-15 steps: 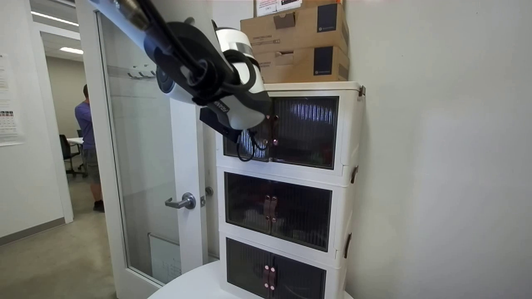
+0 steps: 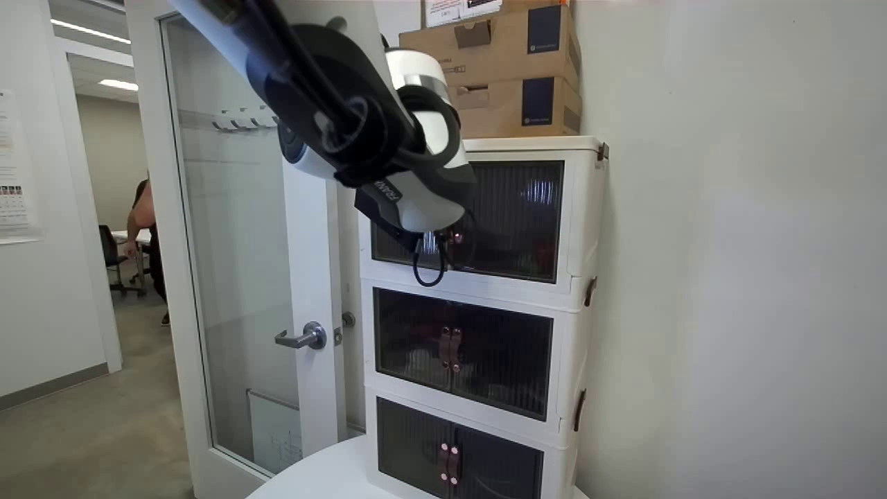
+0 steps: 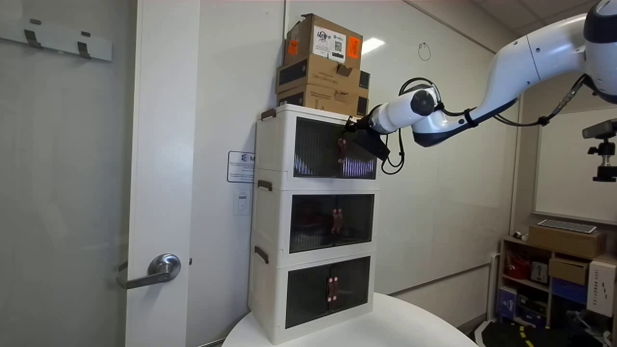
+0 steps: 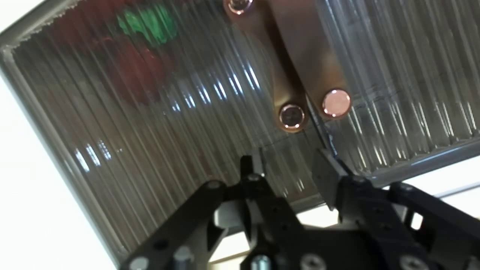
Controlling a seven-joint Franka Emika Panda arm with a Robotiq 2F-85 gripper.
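In the wrist view my gripper is part open, with a gap between its fingertips and nothing held. It is in front of the cabinet's top doors, whose ribbed clear panels [image 4: 180,135] fill most of that view. Two brown strap handles, the left [image 4: 284,87] and the right [image 4: 315,54], hang side by side at the door seam, beyond the fingertips. Exterior view 2 shows the gripper [image 3: 349,124] close to the top compartment near its handles [image 3: 342,149]; whether it touches cannot be told. Both top doors look closed. In exterior view 1 the arm hides the fingers.
Below are the closed middle doors [image 2: 462,349] and bottom doors [image 2: 457,453]. Cardboard boxes [image 3: 324,69] are stacked on top of the cabinet. It stands on a round white table [image 3: 393,324], near a glass door [image 2: 241,249] at the left.
In exterior view 1 the arm's end has moved right and slightly down, covering more of the top doors' middle. The person in the far doorway has also changed position.
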